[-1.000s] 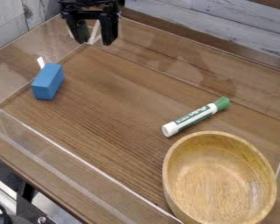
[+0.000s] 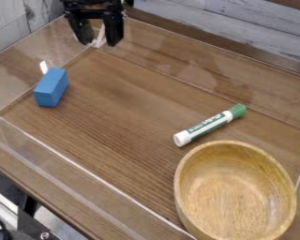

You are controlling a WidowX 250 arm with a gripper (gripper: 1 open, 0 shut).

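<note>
The black gripper [image 2: 97, 30] hangs at the top left of the camera view, over the back of the wooden table, near a small pale object that it partly hides; whether its fingers are open or shut is unclear. A blue block [image 2: 52, 87] lies on the left part of the table, below and left of the gripper. A white tube with a green end [image 2: 209, 126] lies diagonally at the right. A large light wooden bowl [image 2: 234, 192] stands at the bottom right.
The middle of the table [image 2: 134, 117] is clear. Table edges run along the left and along the back right.
</note>
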